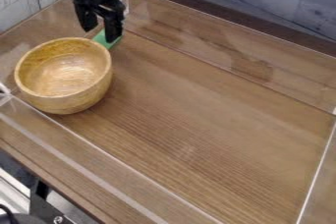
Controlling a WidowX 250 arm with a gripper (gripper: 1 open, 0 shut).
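The black gripper (100, 14) hangs at the top left of the camera view, fingers pointing down, open. Just below it a small green object (108, 39) lies on the wooden surface, partly hidden by the gripper. In front of both stands a large tan bowl (63, 95), empty.
The wooden surface (217, 110) is clear across the middle and right. A pale wall edges it at the left and back. Dark parts show at the bottom-left corner.
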